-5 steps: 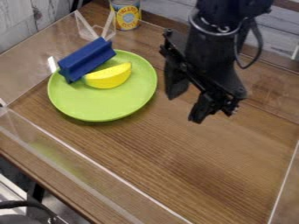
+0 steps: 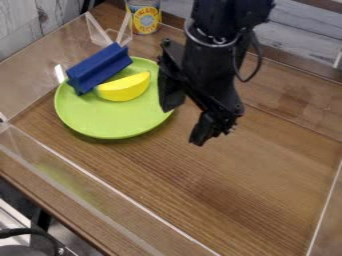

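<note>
My black gripper (image 2: 190, 102) hangs over the middle of the wooden table, just right of a green plate (image 2: 94, 120), its fingers spread open and pointing down, with nothing visible between them. The plate holds a yellow curved piece (image 2: 124, 88) and a blue block (image 2: 96, 68), which rests toward the plate's upper left.
A can (image 2: 146, 19) stands at the back of the table. Clear sheets or walls run along the left edge. The wooden surface (image 2: 227, 190) to the front and right is clear, and a white slatted wall lines the back right.
The gripper has moved left, closer to the green plate. The plate and the things on it have not moved.
</note>
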